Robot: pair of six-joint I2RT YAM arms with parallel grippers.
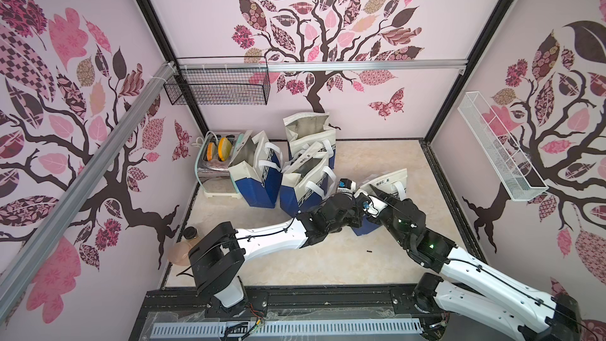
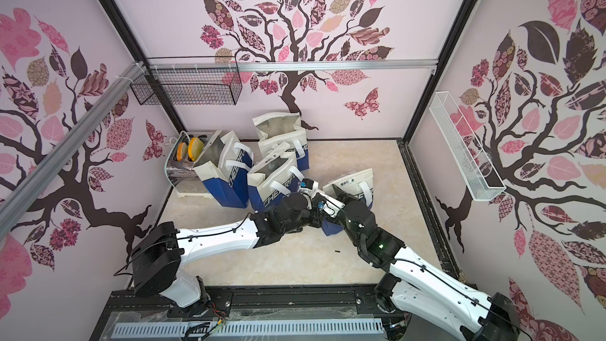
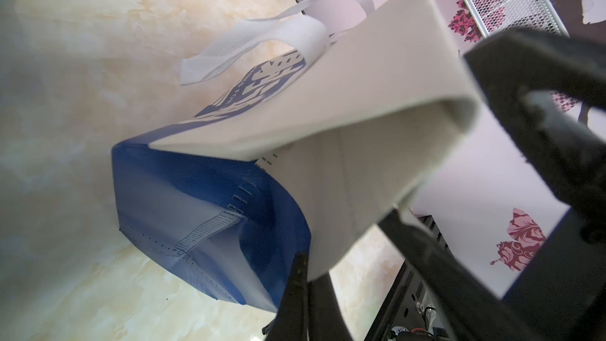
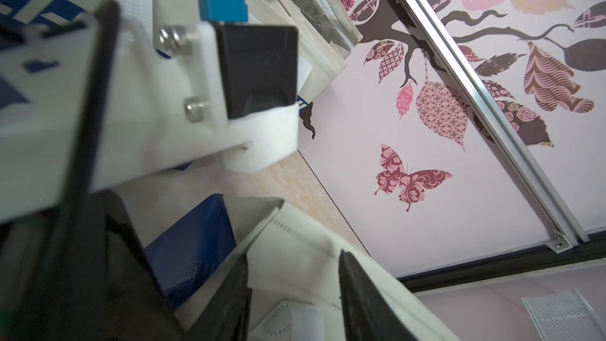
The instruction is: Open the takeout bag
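Observation:
A blue-and-cream takeout bag (image 1: 369, 227) stands right of centre, its cream top folded and partly gaping in the left wrist view (image 3: 341, 56). My left gripper is shut at the lower edge of the cream panel, which appears pinched at its fingertips. In the right wrist view, my right gripper is part open, its fingers either side of a stretch of the cream rim (image 4: 296, 233) with a white strap below; whether they touch it is unclear. The two wrists crowd over the bag and hide much of it in both top views.
Several other bags (image 1: 255, 183) stand at back left beside a rack (image 1: 214, 183) with orange items. A bottle (image 1: 180, 249) is at the left edge. A wire basket (image 1: 502, 145) hangs on the right wall. The back-right and front table are clear.

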